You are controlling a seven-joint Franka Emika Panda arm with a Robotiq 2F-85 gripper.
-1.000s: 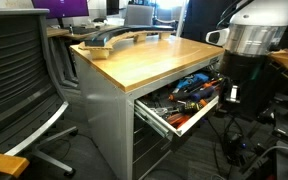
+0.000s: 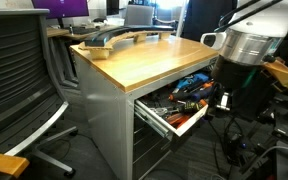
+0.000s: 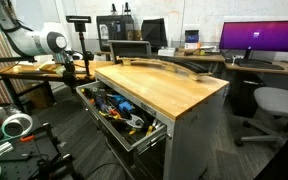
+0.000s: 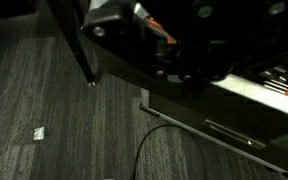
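Observation:
A drawer [image 2: 157, 120] stands pulled out from the grey cabinet [image 3: 189, 130]. Tools with red, orange and blue parts [image 2: 189, 90] crowd its inside. My gripper [image 2: 222, 99] is at the far end of the drawer's front edge, very close to it; whether it touches the edge cannot be told. In the wrist view the dark fingers [image 4: 169, 62] overlap the drawer's dark front. Their tips blend into shadow, so neither the gap nor anything held between them can be made out.
The wooden cabinet top [image 2: 144, 62] carries a long dark object [image 3: 164, 64]. An office chair [image 2: 24, 75] stands at the left in exterior view 1. A black cable [image 4: 139, 150] lies on the carpet below the drawer. Open floor [image 3: 84, 155] lies in front.
Over the last second my gripper has shifted slightly down and left in exterior view 1, closer to the drawer's edge. The drawer and its tools look unmoved.

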